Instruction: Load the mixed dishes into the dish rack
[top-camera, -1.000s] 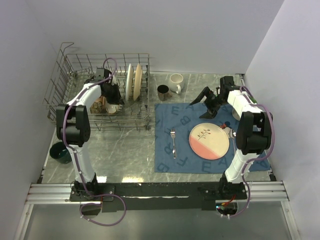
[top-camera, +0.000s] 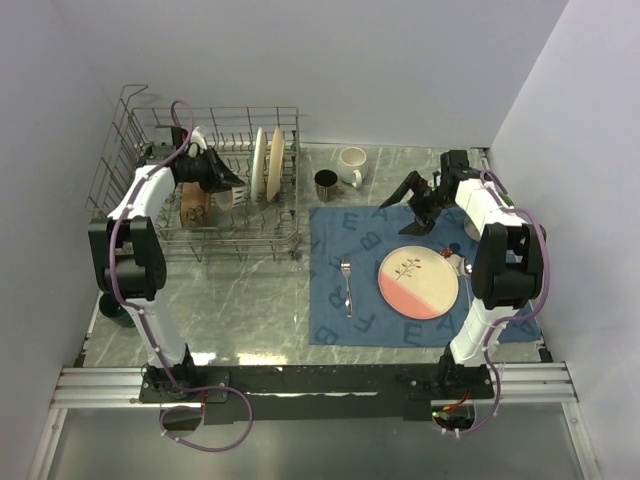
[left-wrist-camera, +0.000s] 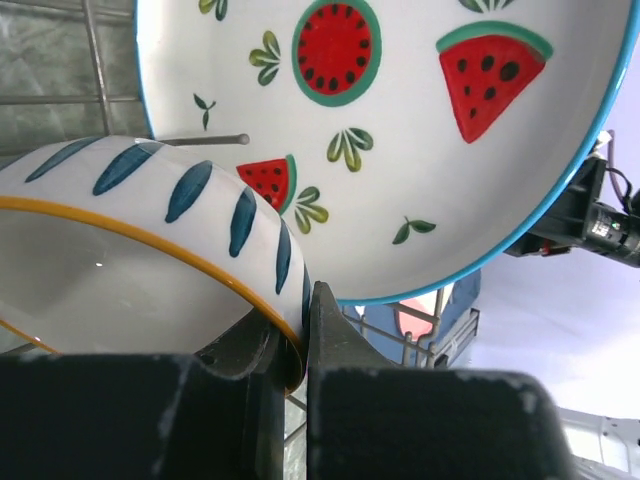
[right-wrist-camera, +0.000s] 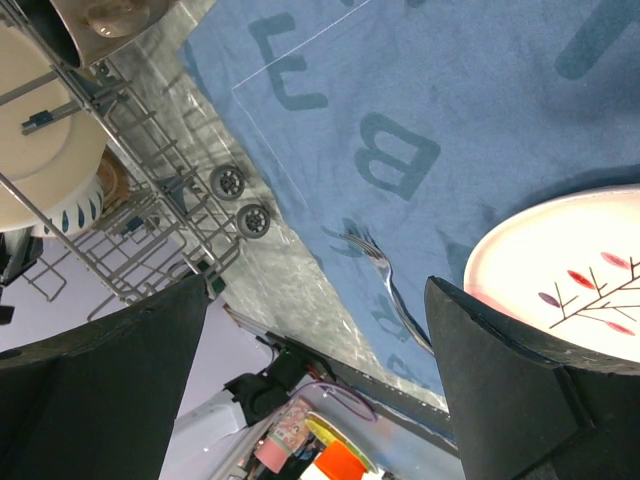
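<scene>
My left gripper (top-camera: 236, 182) is inside the dish rack (top-camera: 190, 243), shut on the rim of a white bowl (left-wrist-camera: 190, 195) with blue dashes and an orange edge. In the left wrist view this bowl stands tilted beside a watermelon-patterned plate (left-wrist-camera: 400, 90). The top view shows two plates upright in the rack, a white one (top-camera: 258, 165) and a cream one (top-camera: 275, 165). A brown dish (top-camera: 194, 204) sits left of the held bowl. Over the blue mat, my right gripper (top-camera: 408, 209) stands open and empty. A pink-and-cream plate (top-camera: 418, 282) and a fork (top-camera: 347, 286) lie on the mat.
A metal cup (top-camera: 326, 184) and a white mug (top-camera: 352, 166) stand right of the rack. At the far left, a dark green bowl (top-camera: 115, 308) is partly behind my left arm. Cutlery (top-camera: 462, 265) lies beside the right arm. Bare counter lies before the rack.
My left gripper has shifted slightly left and its arm has swung left, covering more of the green bowl. The held bowl now looks more upright. The right arm stays still.
</scene>
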